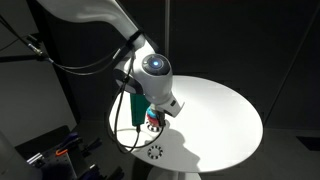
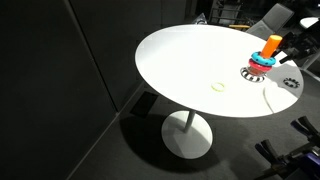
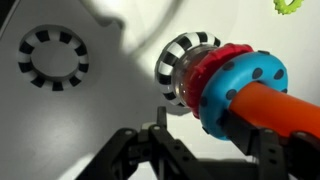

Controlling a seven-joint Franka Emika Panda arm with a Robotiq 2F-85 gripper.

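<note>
On the white round table [image 2: 185, 55] stands a small stack of toy pieces. An orange post [image 2: 271, 45] tops a blue dotted ring [image 2: 262, 60] and a red ring [image 2: 257, 69], with a black-and-white checkered ring [image 3: 169, 62] at the bottom. In the wrist view the stack leans to the right, and the orange post [image 3: 285, 108] runs toward the right edge. My gripper is part open beside it. Its left finger [image 3: 160, 138] stands clear of the stack; the right one overlaps the orange post and blue ring, so contact cannot be told.
A second checkered ring [image 3: 53, 55] lies flat near the stack. A pale green ring [image 2: 218, 87] lies on the table, apart from the stack. Most of the tabletop on the far side is bare. A dark wall [image 2: 60, 90] stands beyond the table.
</note>
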